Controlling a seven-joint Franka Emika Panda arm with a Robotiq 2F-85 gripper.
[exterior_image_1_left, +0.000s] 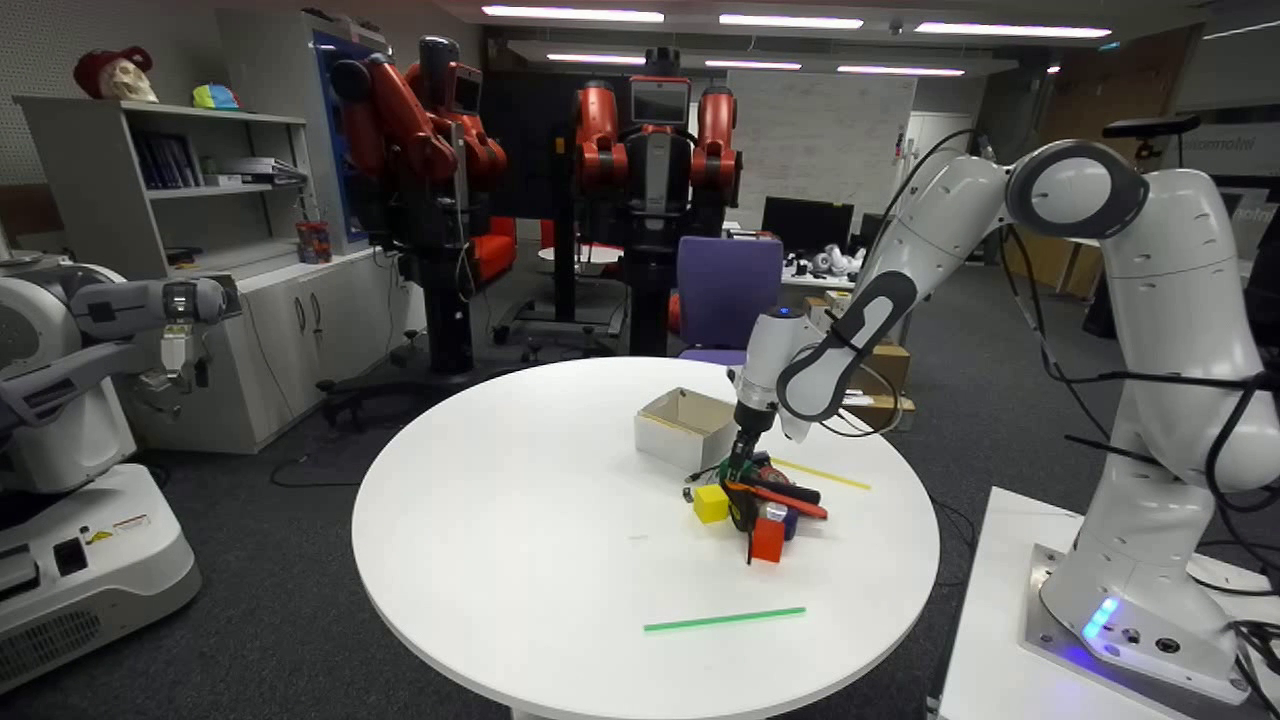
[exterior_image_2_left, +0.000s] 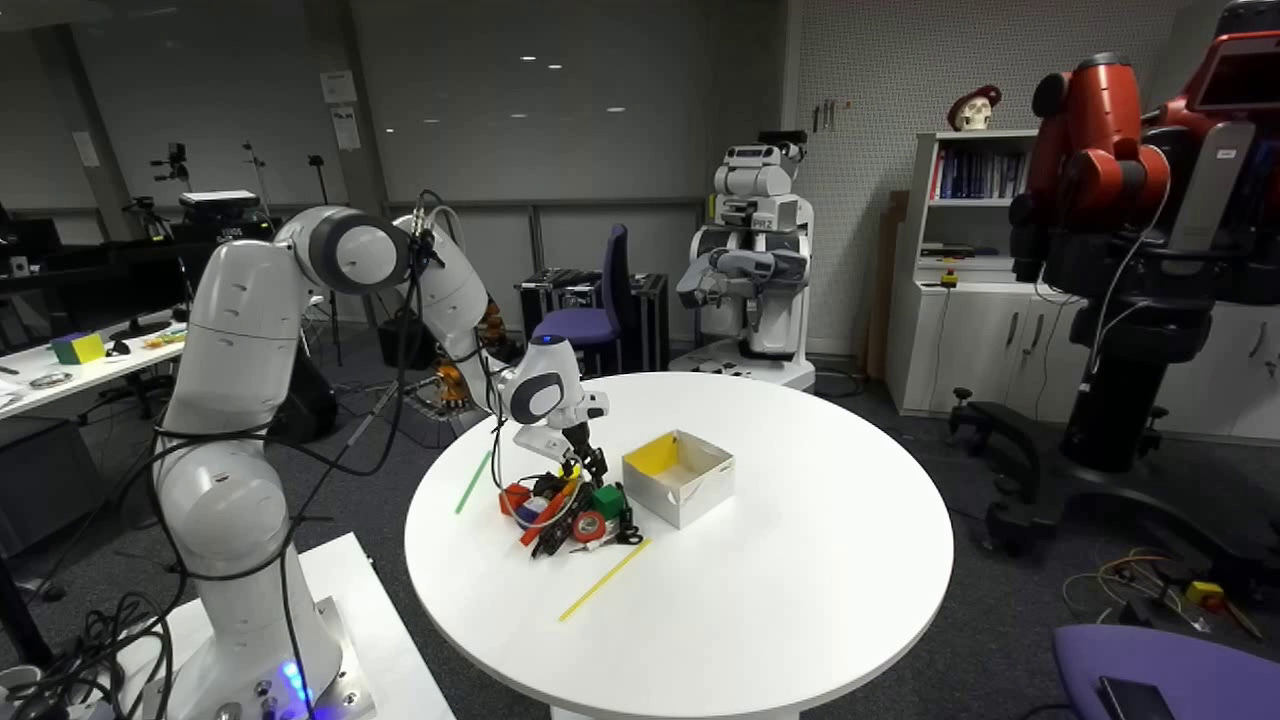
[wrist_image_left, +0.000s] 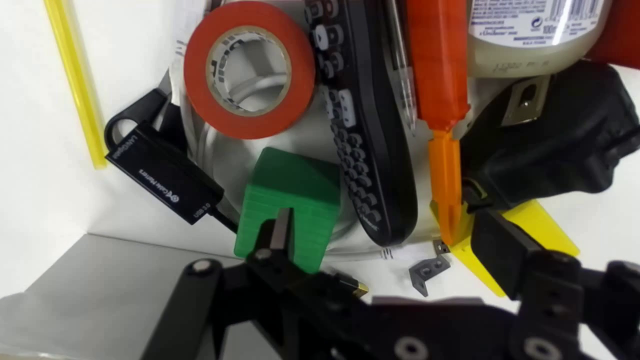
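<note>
My gripper is open above a pile of mixed things on the round table, its fingers wide apart. In the wrist view the left finger overlaps a green block, and the right one is over a yellow block. Between them are the lower end of a black remote and an orange-tipped red tool. Whether a finger touches anything, I cannot tell. Farther up lie a red tape roll, a pale bottle and a black tape measure. An open white box stands beside the pile.
A black USB adapter and its cable lie by the green block. Two thin sticks, one yellow and one green, rest apart from the pile. Much of the white table is bare on the left in exterior view 1.
</note>
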